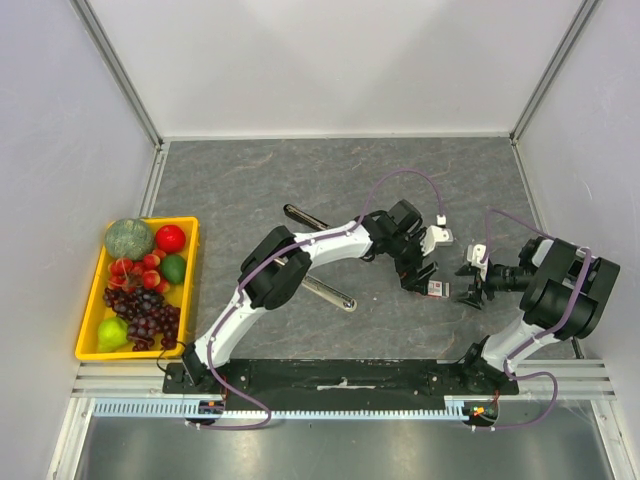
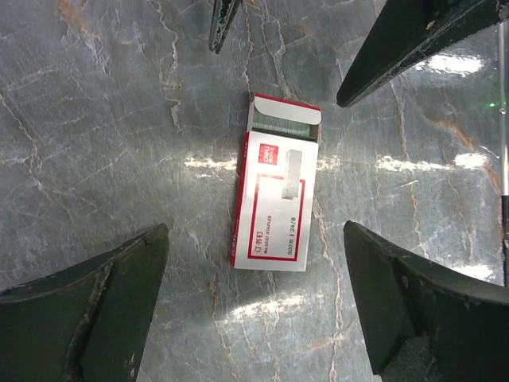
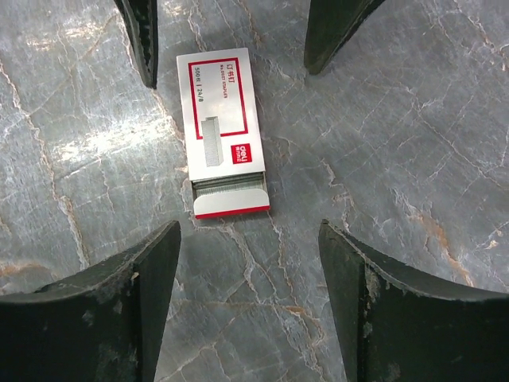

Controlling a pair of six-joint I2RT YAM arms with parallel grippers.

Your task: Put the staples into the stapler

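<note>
The staple box (image 2: 270, 199) lies flat on the grey table, its inner tray (image 3: 229, 203) pulled partly out at one end with staples showing. My left gripper (image 1: 420, 282) is low beside the box, open, its fingertips either side of it in the left wrist view. My right gripper (image 1: 470, 285) faces it from the right, its fingers parted with nothing between them; in the right wrist view the box lies just beyond them. Long metal stapler parts (image 1: 330, 295) lie under and beside my left arm.
A yellow basket of fruit (image 1: 88, 330) stands at the left. The back of the table is mostly clear; a wall stands close on the right.
</note>
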